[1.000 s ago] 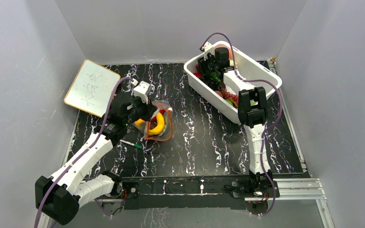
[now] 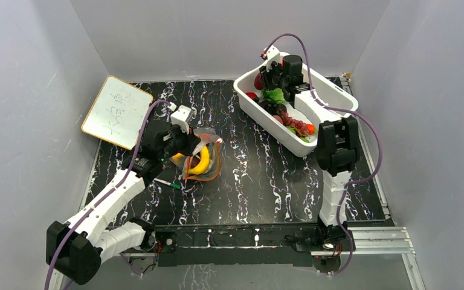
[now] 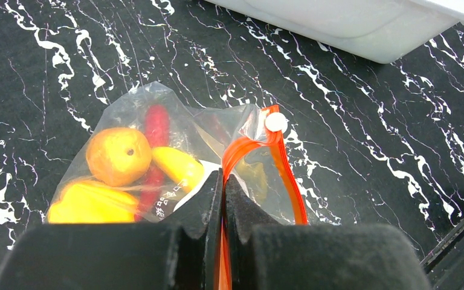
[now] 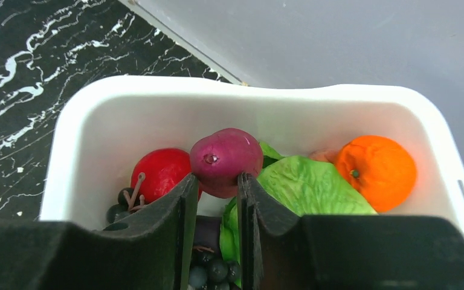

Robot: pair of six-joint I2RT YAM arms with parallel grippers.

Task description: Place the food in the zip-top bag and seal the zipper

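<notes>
The clear zip top bag (image 3: 205, 115) lies on the table, its orange zipper edge pinched where my left gripper is shut on it. Inside are an orange (image 3: 119, 156), a yellow item (image 3: 87, 202), a banana (image 2: 199, 164) and a red item (image 3: 156, 127). The mouth bulges apart beyond my fingertips. Over the white bin (image 2: 278, 130), my right gripper has its fingers apart around the lower part of a purple-red food (image 4: 226, 156). Whether they grip it cannot be told.
Grapes (image 2: 297, 125), green lettuce (image 4: 305, 187), a red fruit (image 4: 163, 172) and an orange fruit (image 4: 377, 172) lie in the bin. A whiteboard (image 2: 116, 112) lies at the back left, a green marker (image 2: 168, 183) near the bag. Open table separates bag and bin.
My right arm has shifted a little to the right and the purple-red food now shows at its gripper. The left arm stays put; the bag's mouth has moved slightly.
</notes>
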